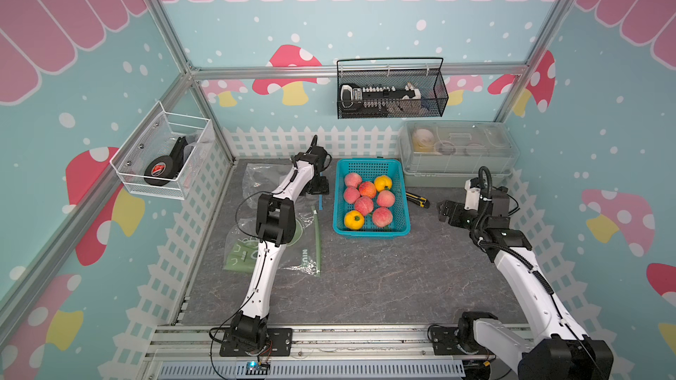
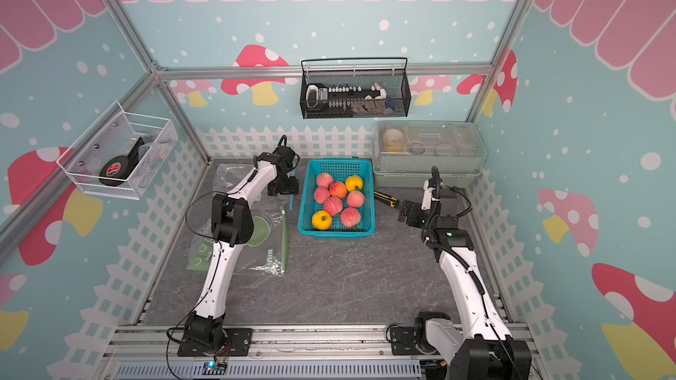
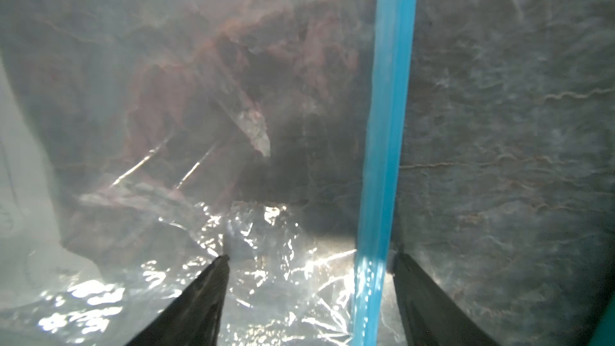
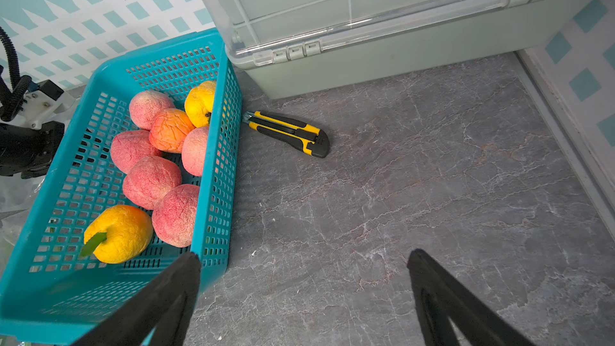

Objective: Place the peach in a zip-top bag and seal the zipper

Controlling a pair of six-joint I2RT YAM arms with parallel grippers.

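Two clear zip bags lie at the left: one with a green zipper [image 1: 317,239] and print in front, one with a blue zipper [image 3: 384,121] behind. My left gripper hangs low over the rear bag, its fingers apart on either side of the blue strip, seemingly not gripping it. Peaches [image 1: 381,216] and yellow fruit [image 4: 116,234] sit in a turquoise basket [image 4: 217,218] right of the bags. My right gripper stands open and empty over the table, right of the basket.
A yellow-black box cutter [image 4: 288,131] lies right of the basket, before a lidded clear bin [image 1: 450,176]. Wire baskets [image 1: 391,111] hang on the back and left walls. The front and right table are clear.
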